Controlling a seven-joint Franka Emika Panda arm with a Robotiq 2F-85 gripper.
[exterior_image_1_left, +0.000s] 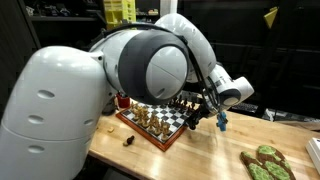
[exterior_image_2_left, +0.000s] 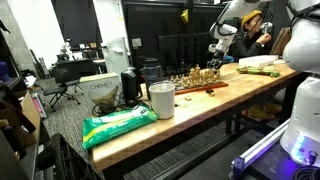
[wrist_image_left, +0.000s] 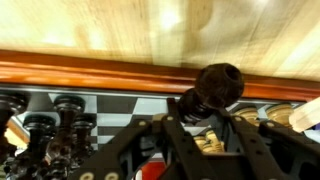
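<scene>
In the wrist view my gripper is shut on a dark chess piece, whose round base faces the camera. The piece hangs near the brown rim of the chessboard. Dark pieces stand along that side of the board to the left, and tan pieces show beyond my fingers. Exterior view 1 has the chessboard left of the gripper, with tan pieces standing on it. The arm hides part of the board there. The held piece is too small to make out in the exterior views.
Bare wooden table lies right of the board. A green patterned item rests further right. A small dark piece is on the table outside the board. A white cup and a green bag occupy the table's other end.
</scene>
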